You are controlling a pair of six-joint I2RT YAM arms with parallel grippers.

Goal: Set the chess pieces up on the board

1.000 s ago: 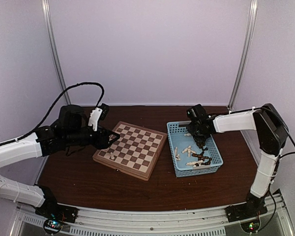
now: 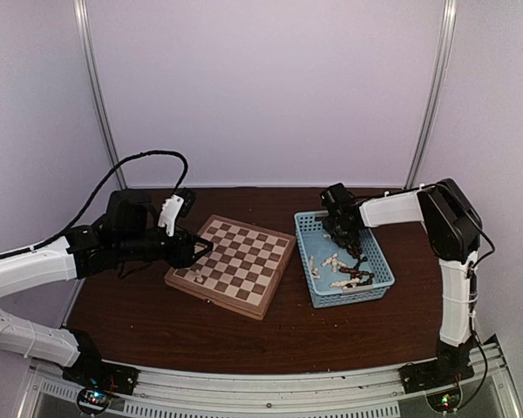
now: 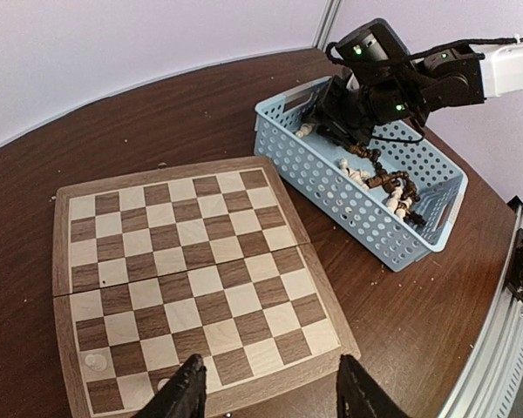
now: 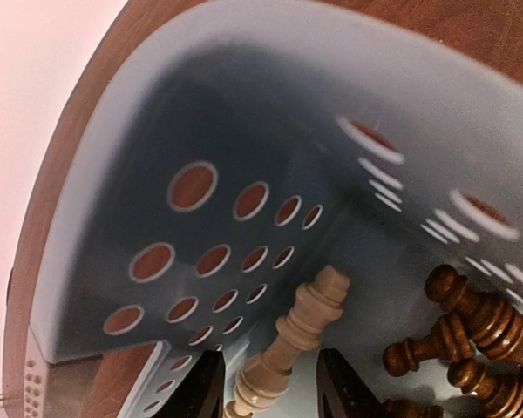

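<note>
The checkered board (image 3: 192, 228) lies flat on the table. Two light pieces stand near its corner, one of them a pale piece (image 3: 96, 361); the other is partly behind a finger. Over the board's left side my left gripper hangs open and empty. My right gripper is inside the blue basket (image 3: 331, 196), open, its fingers on either side of a light turned chess piece (image 4: 298, 324). That piece lies slanted near the basket wall; I cannot tell whether the fingers touch it. Beside it are several dark pieces (image 4: 492, 322).
The basket's high perforated walls (image 4: 235, 187) rise close around the right gripper. More light pieces (image 2: 334, 261) lie mid-basket. Bare dark tabletop (image 2: 244, 340) stretches in front of board and basket.
My right gripper has moved left toward the basket's back left corner. The basket has shifted or tipped slightly. The left arm has barely moved.
</note>
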